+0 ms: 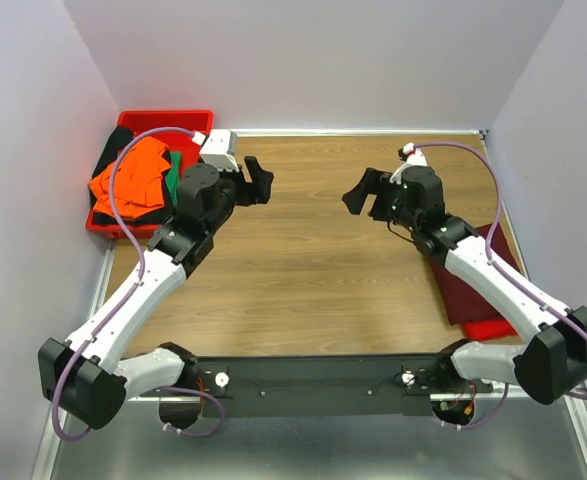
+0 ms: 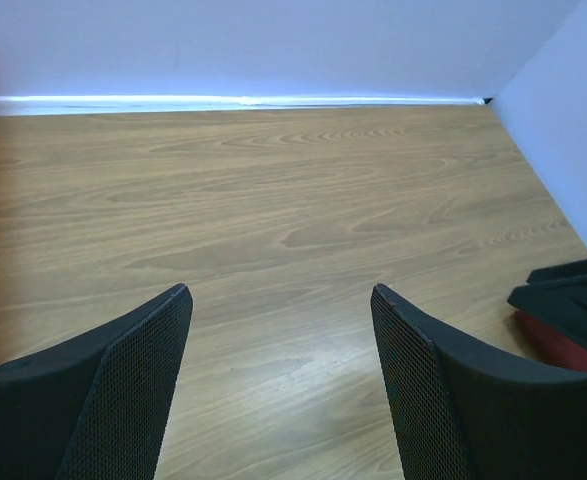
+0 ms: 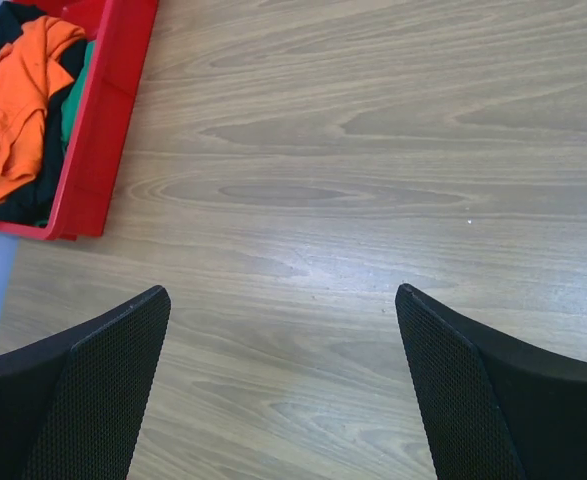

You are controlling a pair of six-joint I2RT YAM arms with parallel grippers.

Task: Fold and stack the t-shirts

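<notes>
Crumpled shirts fill a red bin at the back left: an orange shirt (image 1: 136, 181) on top, with black cloth (image 3: 43, 165) around it and a bit of green cloth (image 3: 76, 103) along one side. At the right edge of the table lies a flat, folded dark maroon shirt (image 1: 465, 292), a bright red cloth (image 1: 489, 329) showing from under its near end; my right arm hides part of them. My left gripper is open above the table, right of the bin. Facing it from the right, my right gripper also stands open and empty.
The red bin (image 3: 108, 120) stands against the left wall. Between the arms the wooden table (image 1: 303, 270) is bare. Walls close in the back, left and right sides; a dark front edge (image 1: 293, 372) borders the table.
</notes>
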